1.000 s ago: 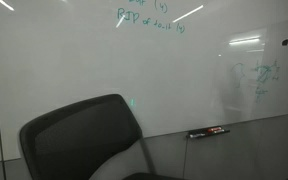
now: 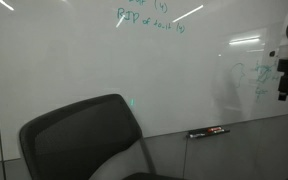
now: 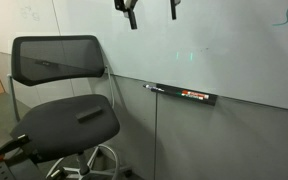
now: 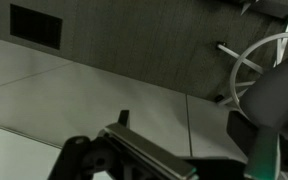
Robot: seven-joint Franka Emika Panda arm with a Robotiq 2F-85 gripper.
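Note:
My gripper (image 3: pixel 153 15) hangs in front of the whiteboard (image 3: pixel 239 50), its two dark fingers spread apart at the top edge of exterior view 2, nothing visible between them. Exterior view 1 shows the gripper (image 2: pixel 284 90) at the right edge, pointing down. Below it and to the left there, a dark tray (image 2: pixel 208 132) with markers is fixed at the board's lower edge. Teal writing (image 2: pixel 151 20) covers part of the board. On the chair seat (image 3: pixel 69 128) lies a small dark block (image 3: pixel 89 113). In the wrist view the fingers frame the wall and floor below.
A black mesh-backed chair (image 3: pixel 59 60) stands against the wall, left of the tray. Its base (image 4: pixel 246 65) is at the right in the wrist view. Dark equipment (image 3: pixel 9 155) occupies the lower left corner. In front of the board right of the chair is free room.
The gripper has come further into exterior view 1 from the right edge and now shows lower against the whiteboard. The chair and tray have stayed put.

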